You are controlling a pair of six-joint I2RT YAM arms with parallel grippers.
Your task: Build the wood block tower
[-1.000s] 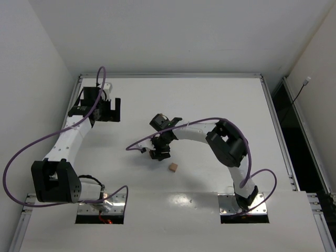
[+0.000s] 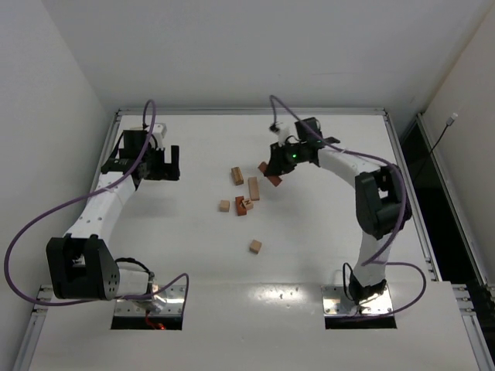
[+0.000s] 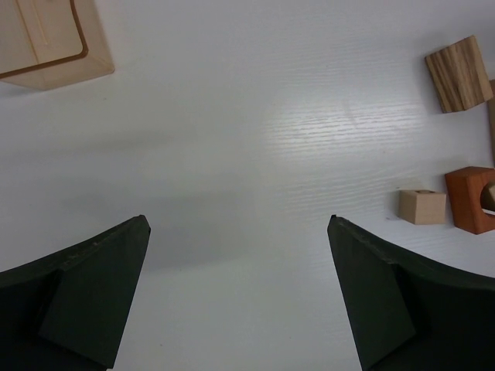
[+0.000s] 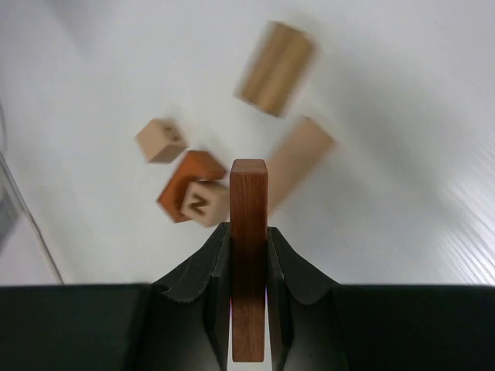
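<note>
A long reddish wood block (image 4: 248, 263) is pinched between the fingers of my right gripper, lifted off the table; from above, the block (image 2: 271, 174) shows at the end of the right arm. My left gripper stands open at the left, nothing between its fingers. Mid-table lie a striped brown block (image 2: 237, 176), a light flat block (image 2: 254, 188), an orange-red block with a cutout (image 2: 240, 205), a small lettered cube (image 2: 247, 204) touching it, and a pale cube (image 2: 224, 206). Nearer the front sits another lone cube (image 2: 255, 246).
A clear, tan-tinted container (image 3: 42, 39) sits at the upper left of the left wrist view. Bare table (image 2: 209, 139) spreads behind the blocks, and the right side is also free apart from the right arm.
The right gripper has moved toward the back right, uncovering the blocks mid-table.
</note>
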